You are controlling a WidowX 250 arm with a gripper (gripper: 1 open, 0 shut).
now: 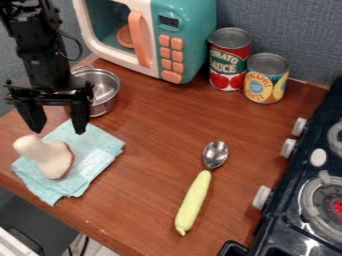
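Note:
My black gripper [56, 118] hangs at the left, its two fingers pointing down and spread apart, open with nothing seen between them. Just below it a pale pear-shaped object [47, 156] lies on a light blue cloth [94, 158]. A metal bowl [104, 90] stands partly behind the gripper. A spoon with a yellow handle [194, 200] lies in the middle right of the wooden table.
A teal toy microwave [187, 45] stands at the back, beside a red tomato can [229, 65] and a yellow can [266, 80]. A black stove [307, 200] fills the right. The table centre [174, 120] is clear.

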